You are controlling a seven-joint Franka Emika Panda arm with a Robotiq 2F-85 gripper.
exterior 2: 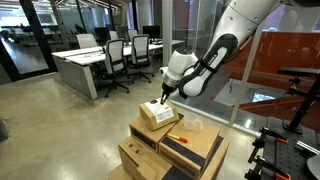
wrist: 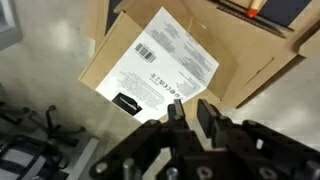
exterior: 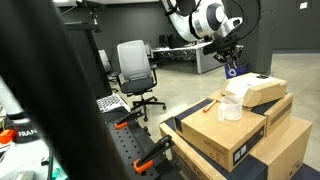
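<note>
My gripper stands open with nothing between its fingers, and in the wrist view it hangs over the edge of a cardboard box point(wrist: 222, 40) with a large white label point(wrist: 158, 65). From the side, the gripper point(exterior 2: 165, 97) is above this small box point(exterior 2: 158, 114), apparently apart from it. An orange-red marker-like object point(exterior: 208, 106) lies on the larger box next to a clear plastic container point(exterior: 232, 107). In the wrist view, only part of the orange object point(wrist: 254, 8) shows at the top edge.
Larger cardboard boxes point(exterior: 220, 130) are stacked underneath and form the work surface. A grey office chair point(exterior: 135, 65) stands on the floor behind. Open floor point(exterior 2: 70, 130) lies to the left of the boxes in the second exterior view.
</note>
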